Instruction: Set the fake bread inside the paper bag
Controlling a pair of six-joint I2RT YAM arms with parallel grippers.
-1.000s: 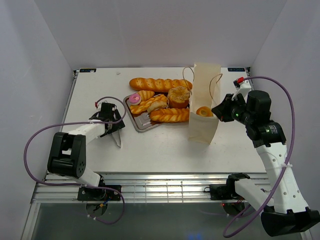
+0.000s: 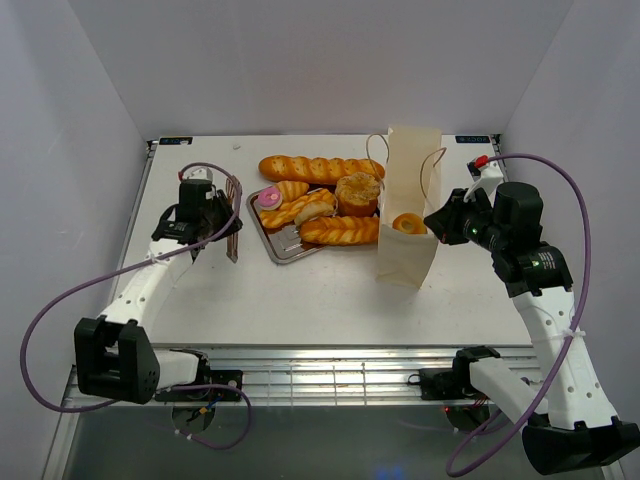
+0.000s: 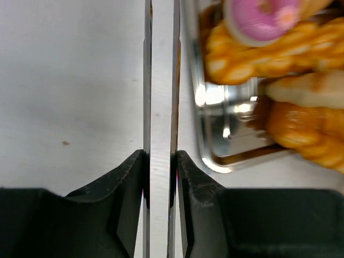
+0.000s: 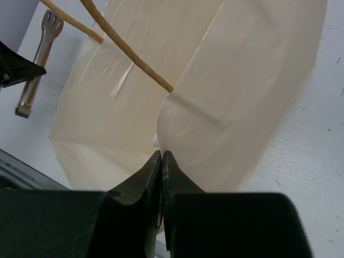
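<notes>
My left gripper is part open around metal tongs (image 2: 233, 215), its fingers pressing on the outer sides of their two arms, and holds them raised left of the tray. In the right wrist view the tongs (image 4: 38, 67) show at upper left. My right gripper is shut on the side edge of the paper bag (image 2: 400, 262), which stands upright with its mouth open. A ring-shaped bread (image 2: 409, 223) lies inside the bag. Several fake breads fill the metal tray (image 2: 288, 257), among them a pink donut (image 2: 269, 198) and a braided loaf (image 2: 341, 231).
A long loaf (image 2: 315, 170) lies across the tray's back, reaching toward the bag. Two twisted handles (image 4: 126, 48) rise from the bag. The table (image 2: 290, 310) is clear in front of the tray and at its left.
The left arm has stretched away from the table's front edge, lifting the tongs and turning them more upright; their arms have come closer together. The right arm and bag have stayed put.
</notes>
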